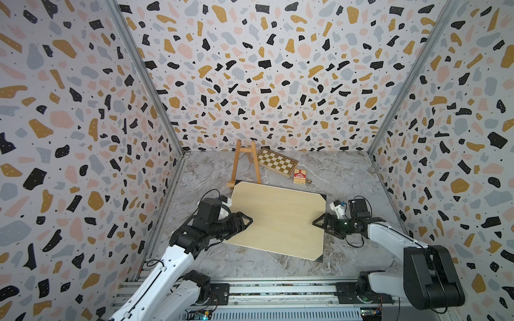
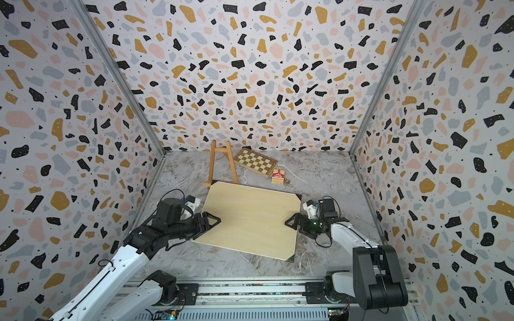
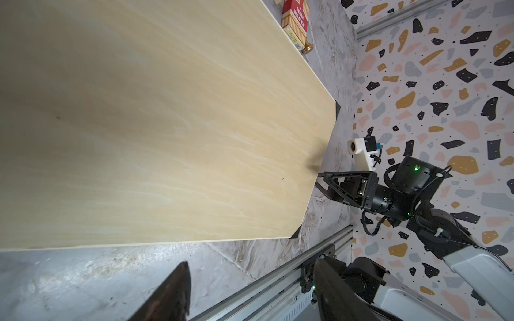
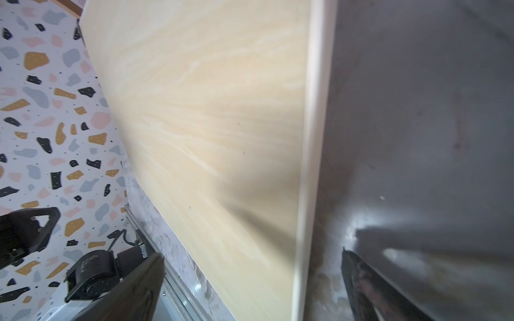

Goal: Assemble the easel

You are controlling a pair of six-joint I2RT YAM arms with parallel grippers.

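A large pale wooden board with dark corners lies on the marble tabletop. Behind its back left corner stands a wooden easel frame. My left gripper hangs over the board's left part; in the left wrist view its blurred fingertips are apart with nothing between them. My right gripper is at the board's right edge, open, that edge showing in the gap between its fingertips in the right wrist view.
A checkerboard and a small red-and-tan box with a brass knob beside it lie at the back. Bare marble surrounds the board on both sides.
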